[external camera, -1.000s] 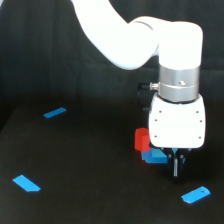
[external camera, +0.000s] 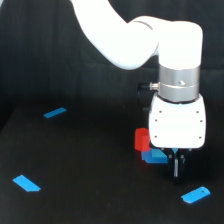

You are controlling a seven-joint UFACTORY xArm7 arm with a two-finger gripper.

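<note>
The white arm reaches in from the top, and its gripper (external camera: 178,167) points down at the right of the table. Its dark, narrow fingers are hard to make out against the black surface, so I cannot tell how far apart they stand. A red block (external camera: 141,140) shows just left of the gripper's white housing. Below and right of it lies a blue block (external camera: 153,157), close to the left of the fingers and partly covered by the housing.
Blue flat markers lie on the black table: a far-left marker (external camera: 55,113), a near-left marker (external camera: 26,184) and a near-right marker (external camera: 195,195). The table's middle and left are mostly clear.
The gripper's tip looks slightly shifted or turned, a little lower and to the right. The blocks and markers look the same.
</note>
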